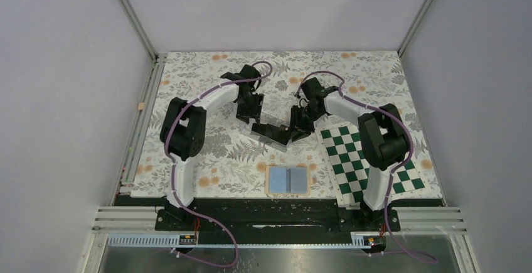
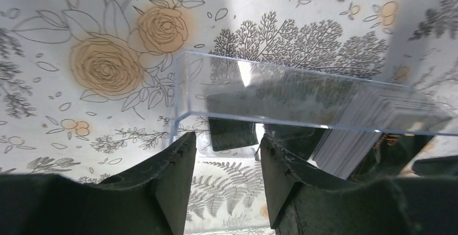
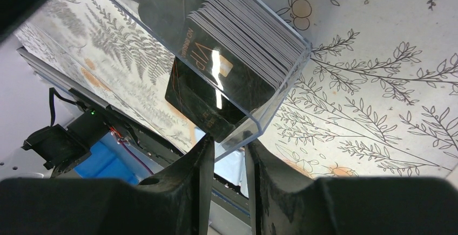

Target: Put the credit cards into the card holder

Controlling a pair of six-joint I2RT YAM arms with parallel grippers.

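A clear card holder (image 1: 274,118) lies at a slant in the middle of the table. In the right wrist view a row of dark cards (image 3: 246,35) stands packed in its near end, a card marked VIP foremost. Farther along, dark cards (image 2: 233,133) lie flatter inside the holder in the left wrist view. My left gripper is open over the holder's left end, nothing gripped. At the other end my right gripper has its fingers parted around the holder's corner; contact with the wall is unclear.
A blue two-part tray (image 1: 288,180) sits at the table's front edge. To the right lies a green and white checkered board (image 1: 351,160). Flowered cloth is bare at the back and on the left.
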